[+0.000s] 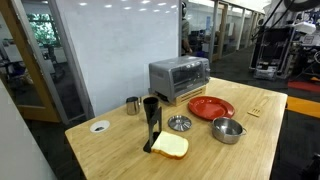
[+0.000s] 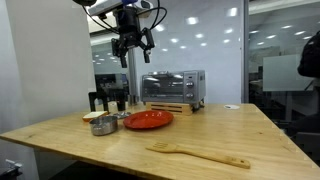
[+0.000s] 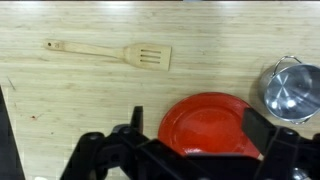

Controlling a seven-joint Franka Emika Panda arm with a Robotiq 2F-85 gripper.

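Observation:
High above the table hangs my gripper, its two dark fingers spread well apart in the wrist view and nothing held between them. Below it, partly hidden by the gripper, lies a red plate. A small metal pot stands to the plate's right in that view. Up and to the left is a wooden spatula, flat on the table. In exterior view 2 the gripper is in the air over the table, clear of every object.
A toaster oven stands on a wooden base at the back. Bread, a black upright object, a metal lid, a metal cup and a white disc occupy the other end. Bare table surrounds the spatula.

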